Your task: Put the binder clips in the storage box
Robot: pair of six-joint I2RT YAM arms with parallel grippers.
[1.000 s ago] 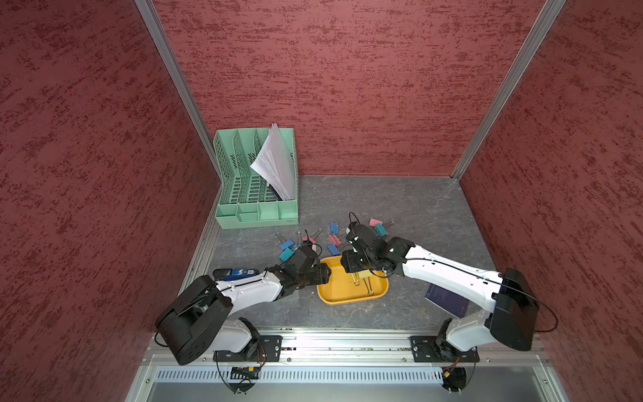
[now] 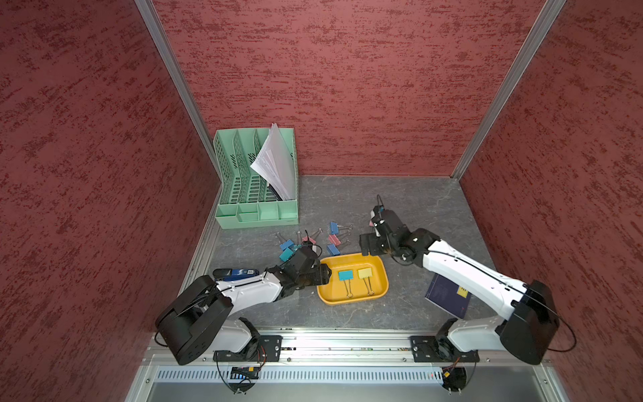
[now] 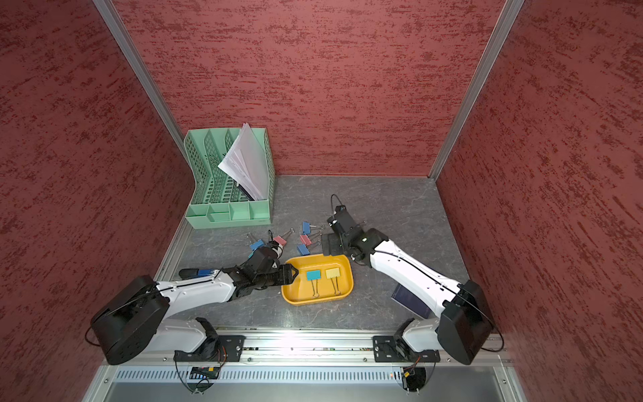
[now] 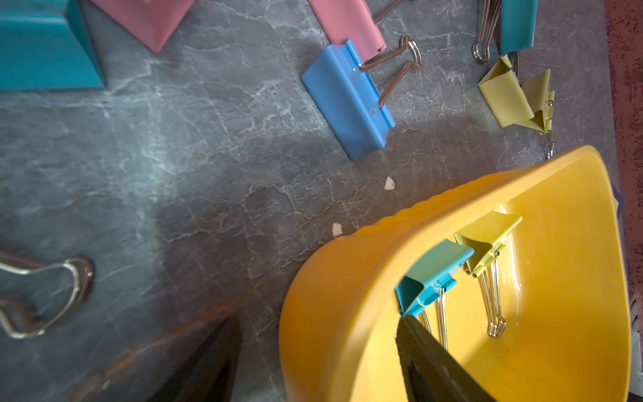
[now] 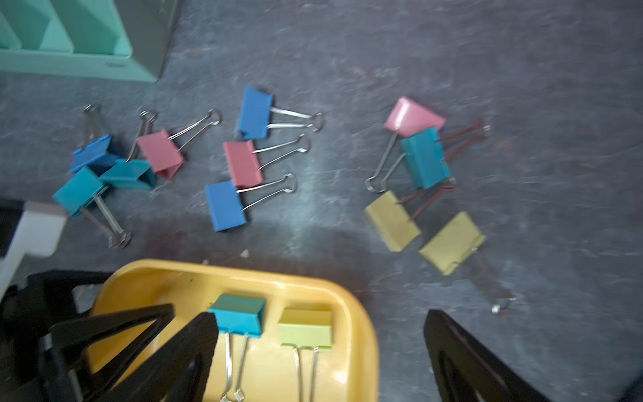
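A yellow storage box [image 2: 333, 298] stands on the table between the arms. Inside, side by side, lie a teal clip [image 5: 237, 313] and a yellow clip [image 5: 305, 327]. My left gripper is at the box's left end, its fingers apart on either side of the rim; whether they touch it cannot be told. My right gripper is open and empty, above the box's far right side. Beyond the box lie blue [image 5: 225, 205], red [image 5: 242, 163] and more blue clips. Right of them are pink [image 5: 413, 116], teal [image 5: 425, 157] and yellow clips [image 5: 392, 221].
A green file rack [image 2: 258, 214] with papers stands at the back left. Several more clips crowd beside the left gripper, among them a blue one [image 5: 93, 154]. A dark notebook [image 2: 447, 295] lies at the right. The table's back right is clear.
My right gripper has moved right and away from the box. The teal clip now shows inside beside the yellow one. The left arm has barely moved.
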